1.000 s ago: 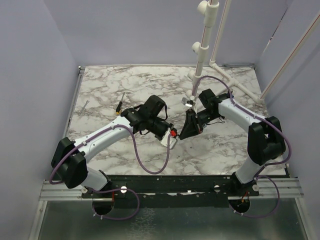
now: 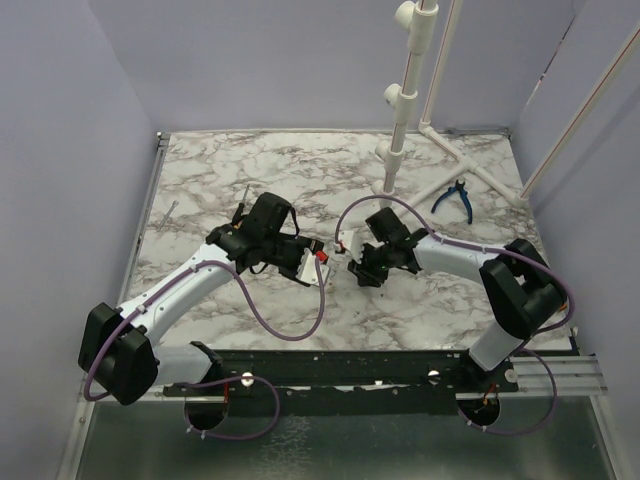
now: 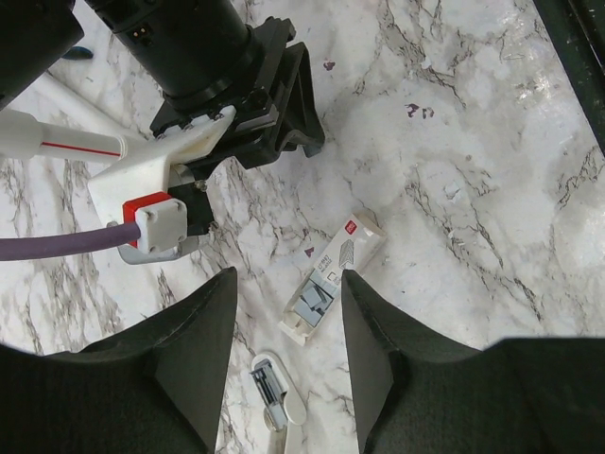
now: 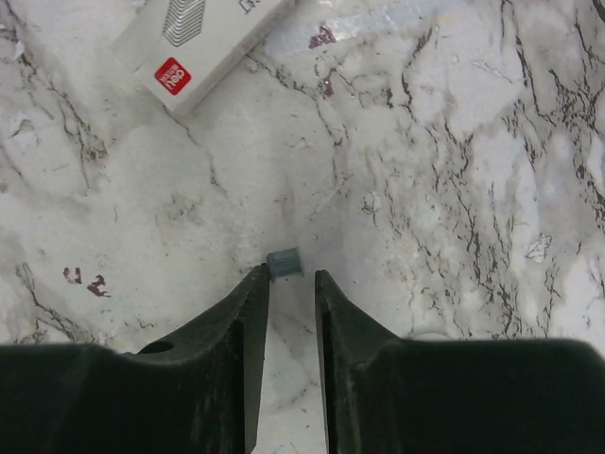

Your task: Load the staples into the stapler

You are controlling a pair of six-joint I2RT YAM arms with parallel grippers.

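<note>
A white staple box printed with a red label lies on the marble table, its end also in the right wrist view (image 4: 203, 43). A white stapler (image 3: 276, 397), open with its dark channel showing, lies nearer the left gripper, which hangs over both with fingers apart and empty. Under the right gripper is a small grey strip of staples (image 4: 285, 263), at its fingertips; the fingers are slightly apart, and whether they touch it I cannot tell.
White pipe framing (image 2: 465, 165) stands at the back right with blue pliers (image 2: 452, 200) beside it. Screwdrivers lie at the left back. The table's left and front areas are mostly clear.
The left arm has drawn back to the left. The right arm has come lower and toward the front, its gripper now lower over the middle of the table.
</note>
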